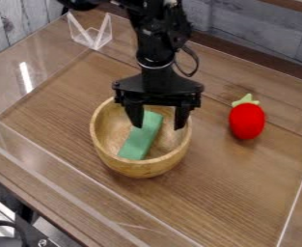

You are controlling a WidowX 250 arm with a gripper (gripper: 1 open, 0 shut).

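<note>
My black gripper (139, 108) is open over a tan oval bowl (140, 163), its two fingers pointing down at the back half of the bowl. A green oblong object (139, 142) lies inside the bowl between and below the fingers, apart from the bowl's right wall. Whether the fingertips touch anything is hard to tell.
A red object with a green top (246, 121), like a tomato or strawberry, lies to the right of the bowl on the wooden table (243, 193). The table is mostly clear at the left and front right. A clear plastic piece stands at the back left.
</note>
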